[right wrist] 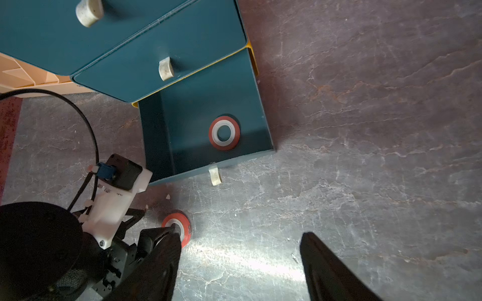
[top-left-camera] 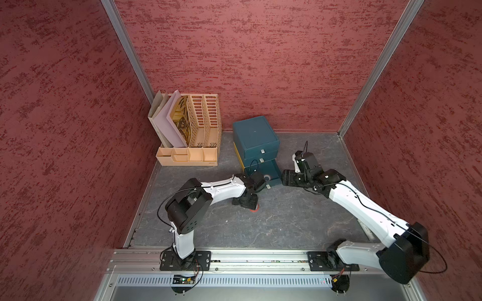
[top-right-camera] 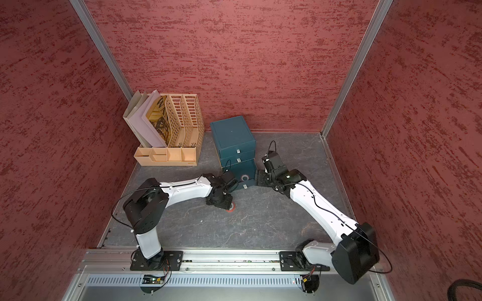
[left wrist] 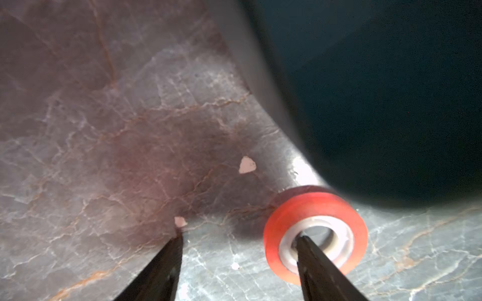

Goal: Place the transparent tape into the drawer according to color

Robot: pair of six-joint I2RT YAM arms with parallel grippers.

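A red roll of tape with a white core (left wrist: pixel 276 228) lies flat on the table, just in front of the pulled-out bottom drawer (right wrist: pixel 193 173). My left gripper is low over it, partly open. Its right finger (left wrist: pixel 321 276) overlaps the roll's hole; whether the tip is inside or above, I cannot tell. The left finger (left wrist: pixel 160 271) stands clear of the roll. A second red-rimmed roll (right wrist: pixel 214 133) rests inside the drawer. My right gripper is open and empty, at the drawer's right side in the top left view (top-left-camera: pixel 288 178).
The blue cabinet (top-left-camera: pixel 255 133) has two upper drawers, both closed. At the back left stands a wooden organizer (top-left-camera: pixel 203 125) with folders. Bare table (top-left-camera: pixel 306 220) lies to the right and in front.
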